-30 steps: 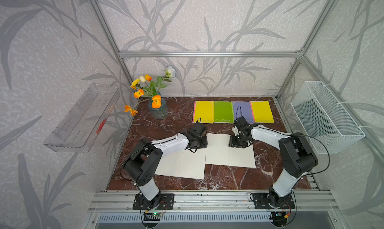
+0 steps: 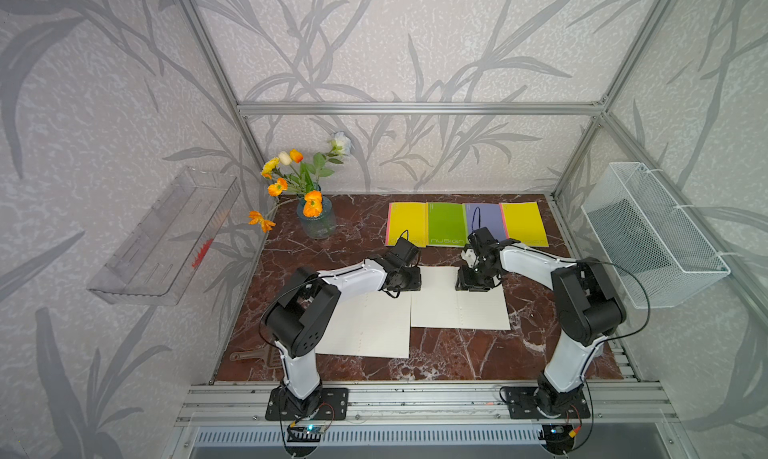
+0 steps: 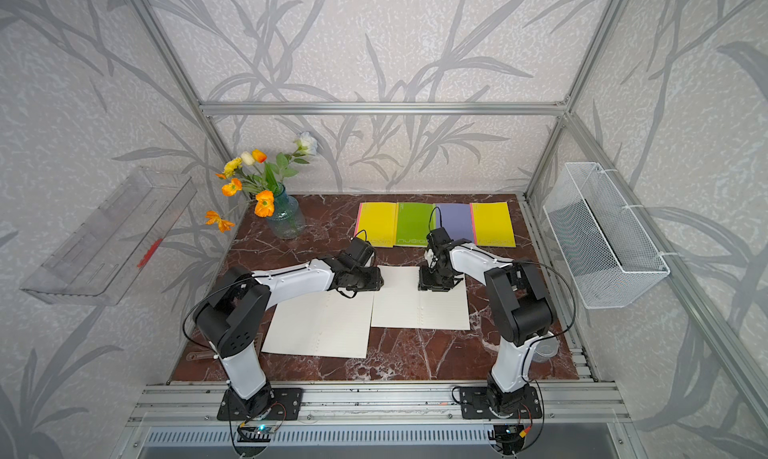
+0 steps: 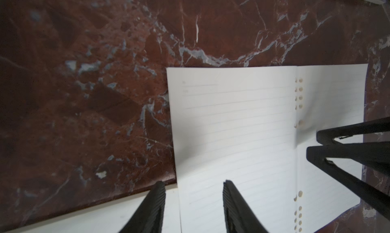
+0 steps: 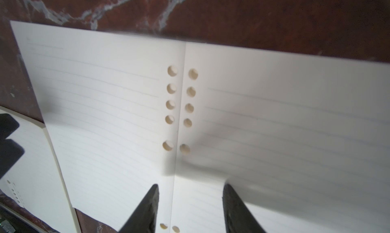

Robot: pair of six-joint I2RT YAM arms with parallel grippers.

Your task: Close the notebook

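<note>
Two white-paged notebooks lie open on the table. The right notebook (image 2: 436, 308) lies flat, with ruled pages and punched holes beside its fold; its left edge meets the left notebook (image 2: 364, 332). Over the right notebook's left page edge, my left gripper stands open, nothing between its fingers. My right gripper is above the same notebook near the fold, its fingertips apart with only page showing between them. Whether these fingertips touch the paper I cannot tell. The left arm covers the upper part of the left notebook in the top views.
Several closed notebooks (image 2: 446, 223) line the back. A glass vase (image 2: 318, 220) of flowers stands at back left. A clear tray (image 2: 164, 243) and a white mesh basket (image 2: 656, 235) flank the table. Bare marble lies in front of the right notebook.
My left gripper has moved right and slightly toward the back. My right gripper shifted slightly backward. The right notebook's near edge sits slightly farther back; both notebooks stay open.
</note>
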